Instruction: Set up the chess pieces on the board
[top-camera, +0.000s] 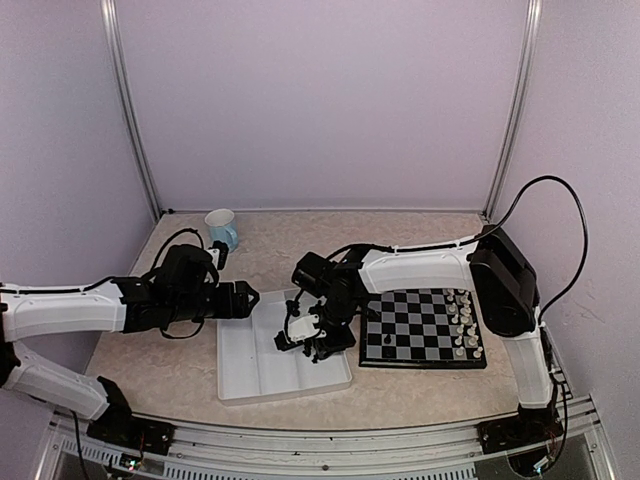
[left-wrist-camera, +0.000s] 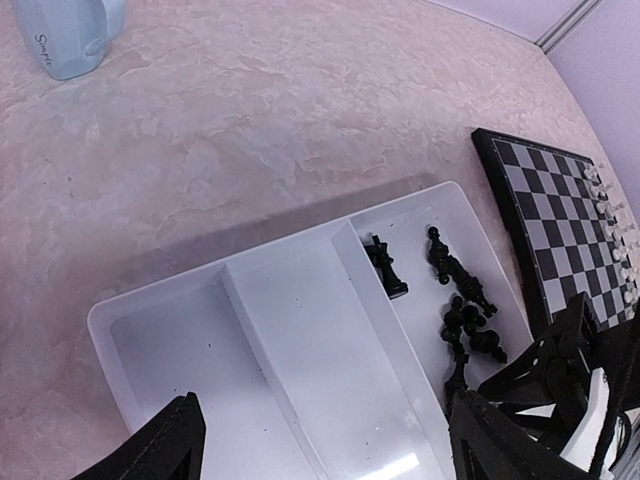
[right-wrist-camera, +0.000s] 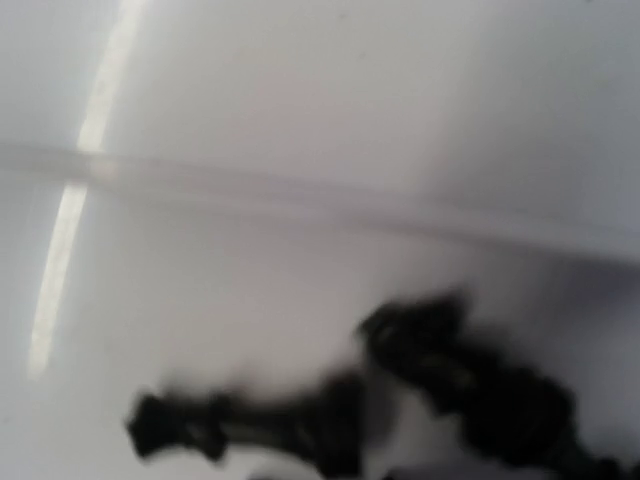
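Note:
The chessboard (top-camera: 412, 325) has white pieces (top-camera: 466, 325) along its right side and one small black piece (top-camera: 388, 339) near its front left corner. In the right compartment of the white tray (left-wrist-camera: 290, 410) lie several black pieces; one dark piece (left-wrist-camera: 385, 268) leans by the divider. My left gripper hangs open above the tray, with nothing between its fingers. Low over the right compartment, my right gripper (top-camera: 312, 352) is among the black pieces; whether it is open or shut cannot be made out. Two blurred black pieces (right-wrist-camera: 260, 425) show close up in the right wrist view.
A light blue mug (top-camera: 222, 229) stands at the back left. Clear tabletop (top-camera: 270, 235) lies behind the tray. The right forearm (top-camera: 420, 270) stretches over the board's back edge, hiding part of it.

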